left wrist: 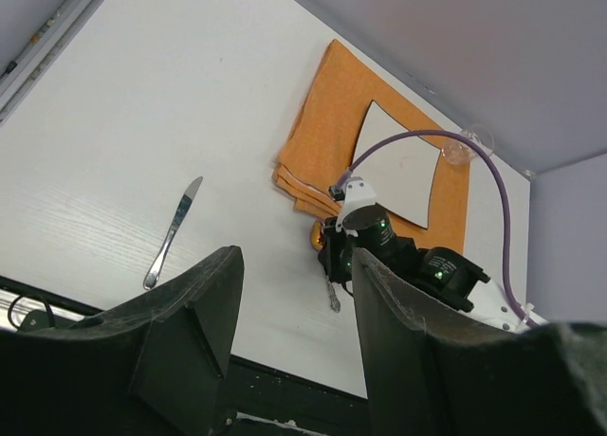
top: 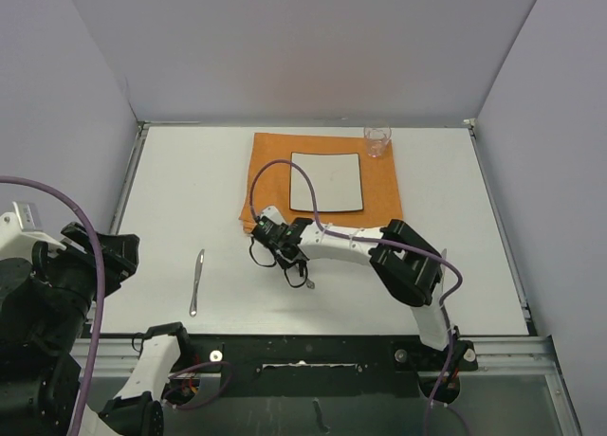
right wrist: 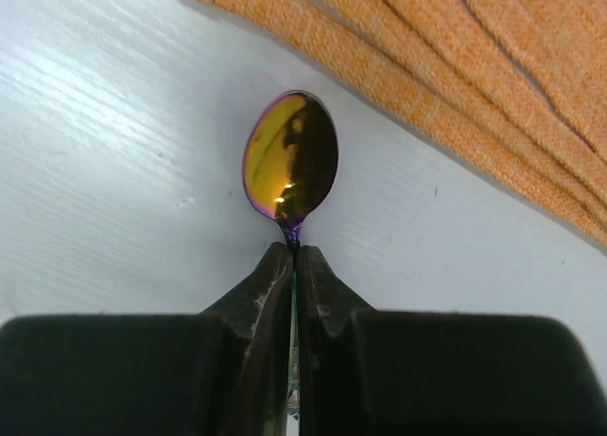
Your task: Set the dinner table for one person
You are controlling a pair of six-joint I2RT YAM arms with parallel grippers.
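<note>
An orange cloth [top: 266, 156] lies at the back of the table, carrying a square white plate [top: 325, 180], with a glass [top: 377, 141] at its back right corner. My right gripper is shut on the handle of a spoon [right wrist: 289, 156] with an iridescent bowl, just in front of the cloth's folded front edge. A knife [top: 197, 280] lies alone on the left part of the table. In the left wrist view my left gripper hangs high over the table, part open, with nothing between its fingers.
Walls enclose the table at back and sides. The table [top: 166, 199] is clear on the left beyond the knife. Another utensil [top: 442, 263] at the right is partly hidden by the right arm.
</note>
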